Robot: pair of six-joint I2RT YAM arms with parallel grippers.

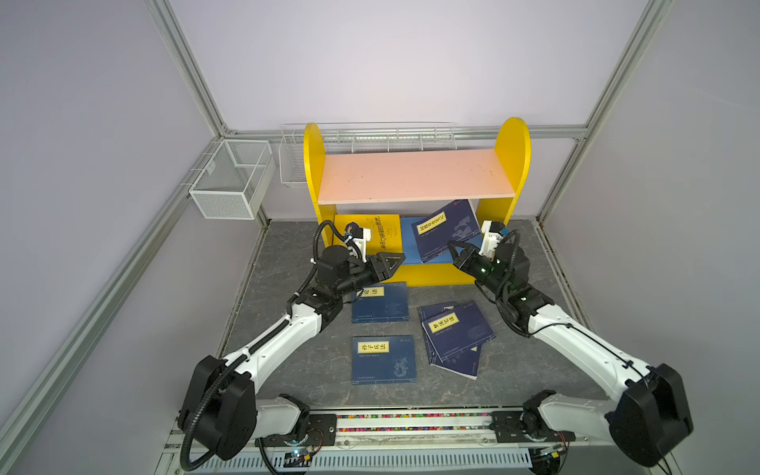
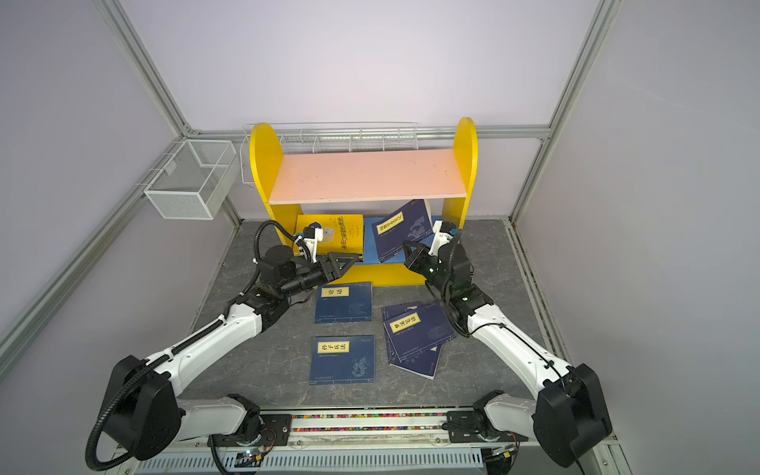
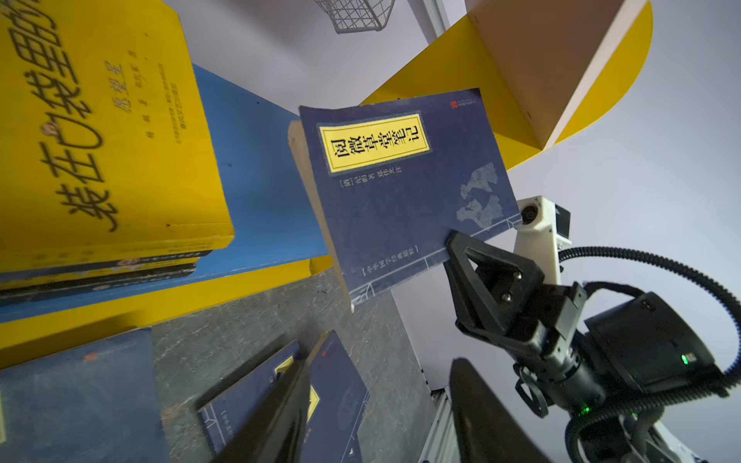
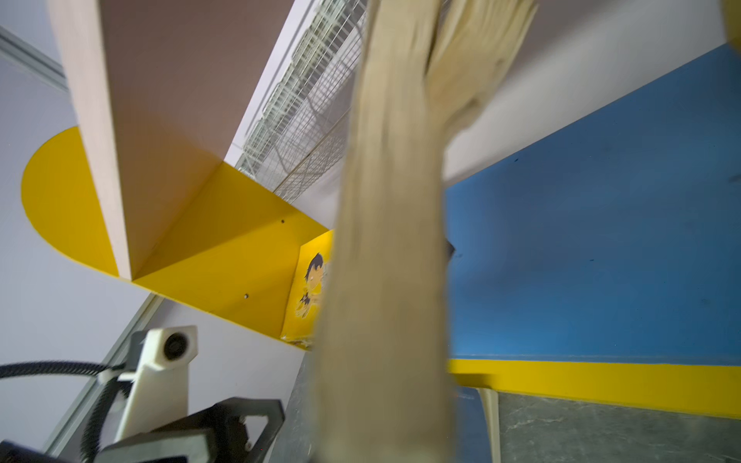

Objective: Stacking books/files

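A navy book with a yellow title label (image 3: 386,193) is held tilted in the air before the blue shelf board, under the pink shelf. My right gripper (image 1: 455,249) is shut on its edge at the lower right corner. In the right wrist view the book's page edge (image 4: 386,231) fills the middle and hides the fingers. My left gripper stands open and empty, apart from the book, to its left. A yellow book (image 3: 100,154) lies atop a stack on the left of the blue board (image 4: 586,208).
Two blue books (image 1: 380,304) (image 1: 384,368) lie on the grey table. Right of them is a pile of navy books (image 1: 459,328). The pink shelf (image 1: 415,178) and yellow side panel (image 1: 514,162) bound the space. Blue board right of the yellow book is bare.
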